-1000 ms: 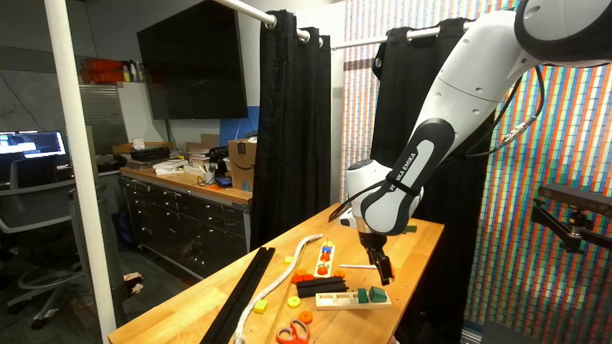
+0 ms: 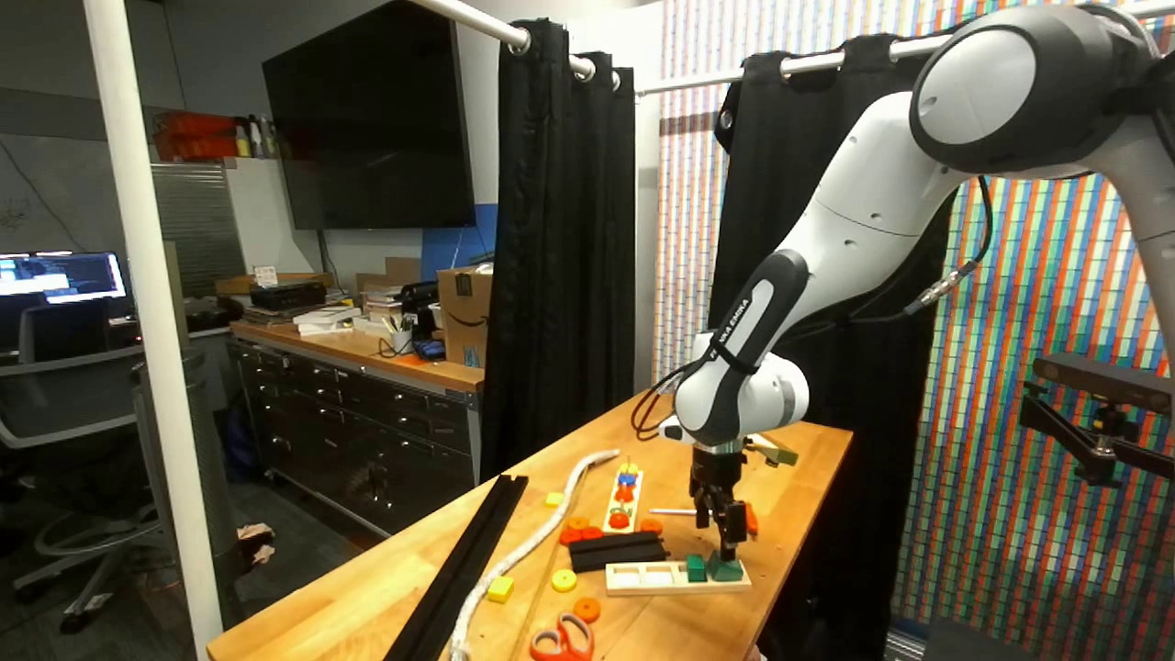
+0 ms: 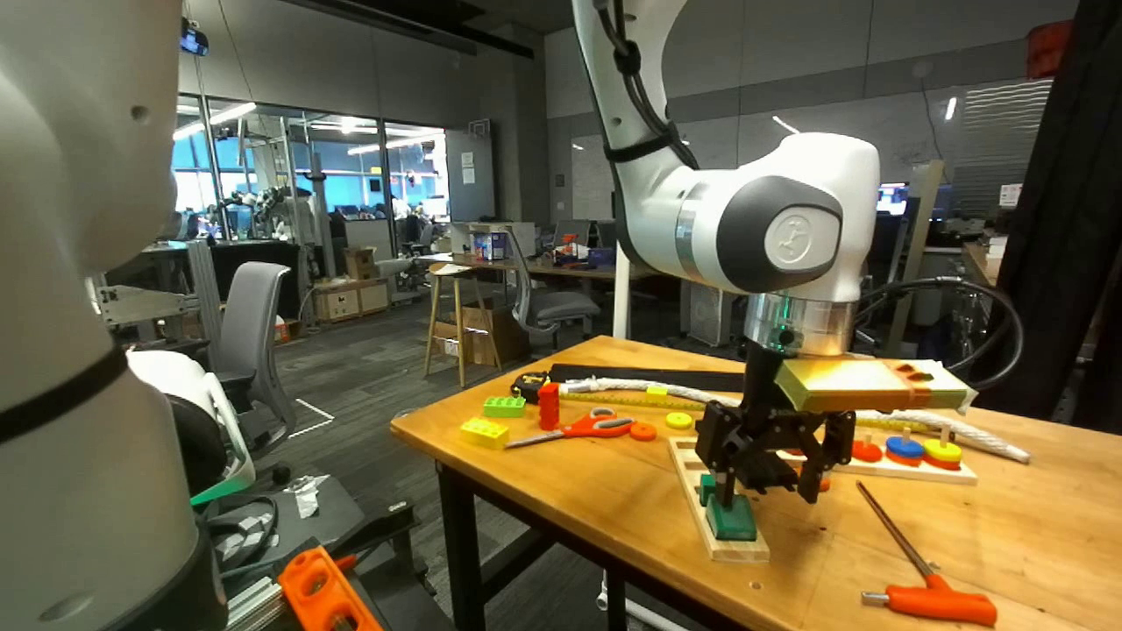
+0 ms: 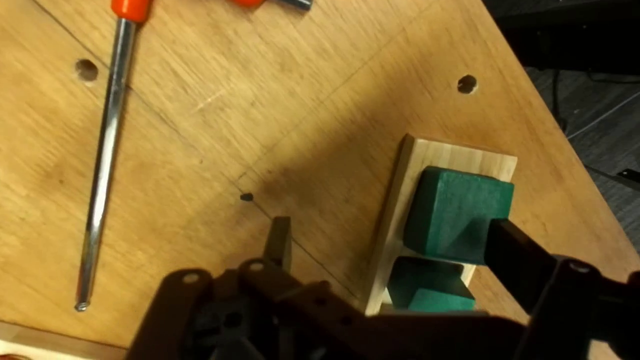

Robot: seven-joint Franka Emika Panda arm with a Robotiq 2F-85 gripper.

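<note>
A pale wooden tray point(image 2: 661, 588) with square compartments lies near the table's edge. Two green blocks are at one end: a larger end block point(image 4: 471, 210) and a smaller neighbour point(image 4: 441, 300), partly hidden by my gripper in the wrist view. My gripper point(image 3: 768, 494) is open, low over that end of the tray, with nothing held. One fingertip point(image 4: 501, 234) overlaps the end block's corner in the wrist view; whether it touches cannot be told. The other fingertip point(image 4: 279, 231) is over bare table beside the tray. In exterior view 2 a finger stands right at the end block point(image 3: 732, 517).
An orange-handled hex driver point(image 3: 931, 599) lies beside the tray. Beyond are black bars point(image 2: 617, 549), a peg board with coloured rings point(image 2: 620, 496), a white rope point(image 2: 529, 547), scissors point(image 3: 594, 424) and yellow blocks point(image 3: 485, 432). Bare table lies between driver and tray.
My gripper has come lower and over the end green block, and the wrist has turned. Its fingers now show spread apart in exterior view 1. The tray stays put.
</note>
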